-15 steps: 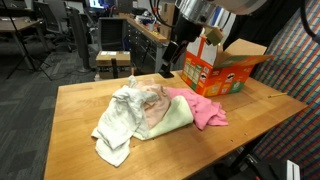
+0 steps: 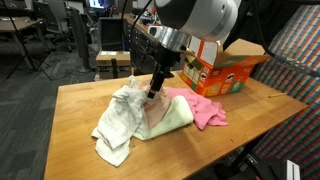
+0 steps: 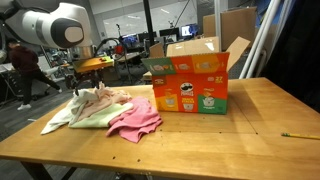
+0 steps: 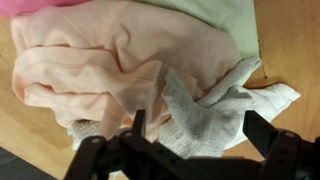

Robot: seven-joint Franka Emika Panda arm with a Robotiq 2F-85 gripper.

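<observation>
Several cloths lie crumpled together on the wooden table. A white cloth [image 2: 115,128] is on the left in exterior view 1, with a peach cloth [image 4: 105,55] beside it. A pale green cloth [image 2: 177,115] and a pink cloth [image 2: 206,110] spread to the right. My gripper [image 2: 153,92] hangs low over the peach and white cloths, pointing down. Its fingers [image 4: 260,130] stand wide apart in the wrist view, with folds of white cloth below the gap. Whether the fingertips touch the cloth, I cannot tell.
A large open cardboard box [image 3: 190,85], red and green, stands behind the cloths. In exterior view 2 a pencil [image 3: 298,135] lies at the far right. The table's front left [image 2: 75,150] is bare.
My gripper has come down and to the left, from above the box side to just over the cloths. The cloths look unmoved.
</observation>
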